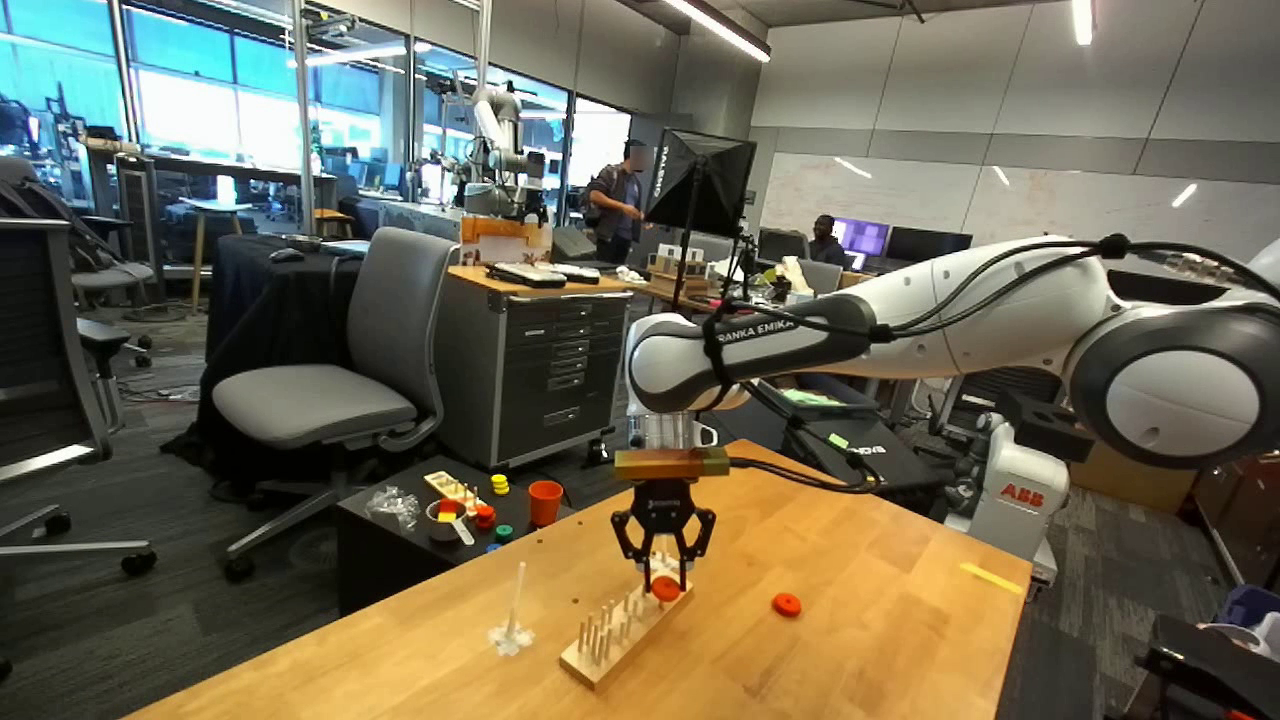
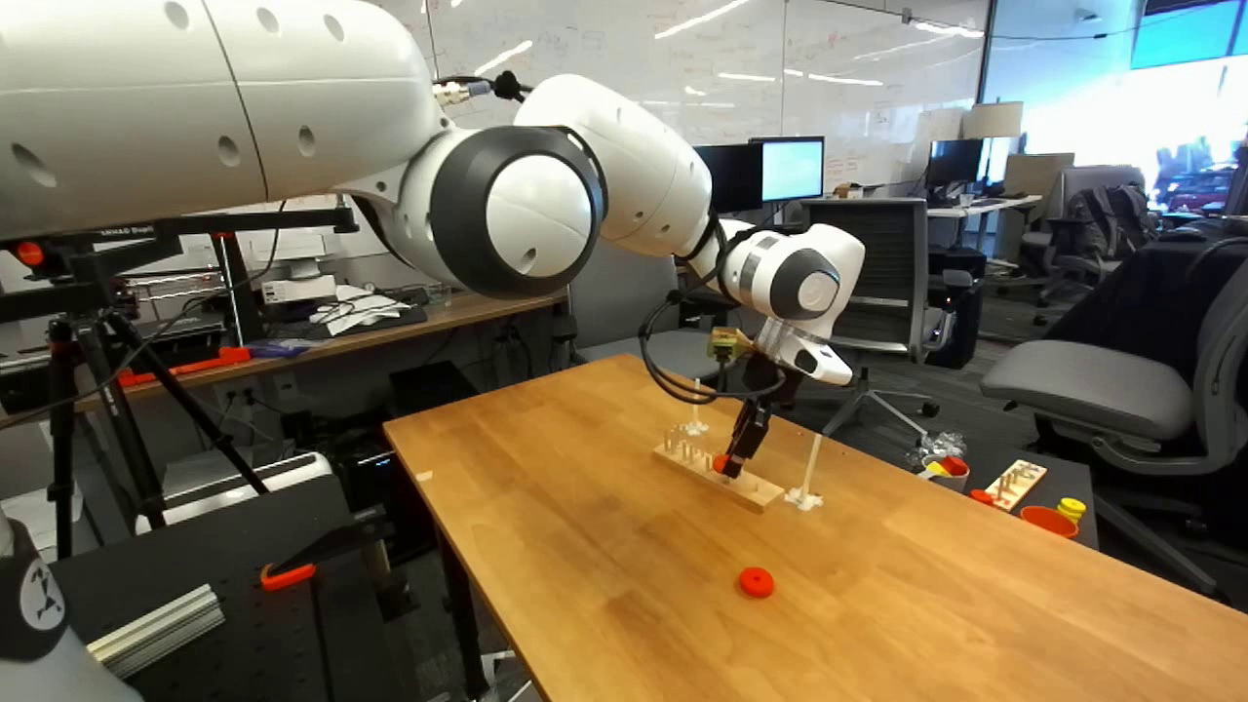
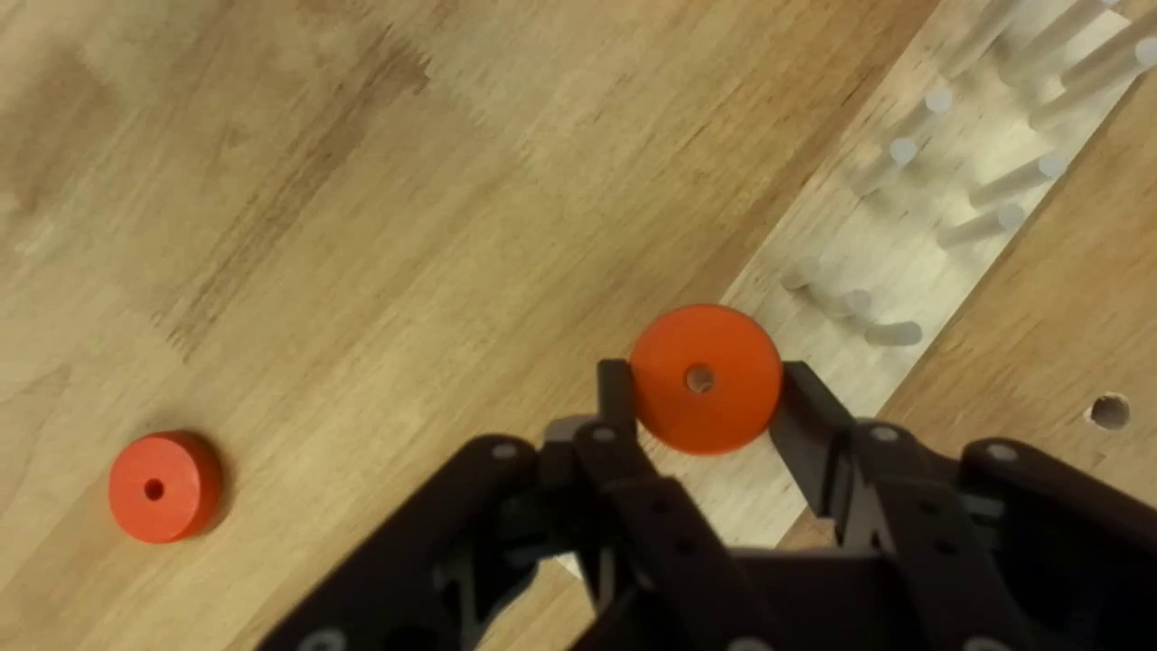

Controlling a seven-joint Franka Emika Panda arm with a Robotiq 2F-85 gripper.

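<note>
In the wrist view an orange-red disc [image 3: 738, 403] with a small centre hole is pinched between the two black fingers of my gripper, which is shut on it. The disc is over the single-peg end of a pale wooden peg board [image 3: 748, 504], nearer its edge, and hides whatever lies beneath it. Several thin pegs [image 3: 893, 334] rise in rows along the rest of the board. A second orange-red disc [image 3: 163, 488] lies flat and loose on the table, apart from the board. Whether the held disc touches the board or a peg I cannot tell.
Upright white sticks on taped bases stand near the board. A low black table [image 1: 396, 546] beside the wooden table [image 1: 864, 576] carries an orange cup [image 1: 545, 503] and more coloured discs. The wooden table's right side is clear but for the loose disc and a small yellow strip.
</note>
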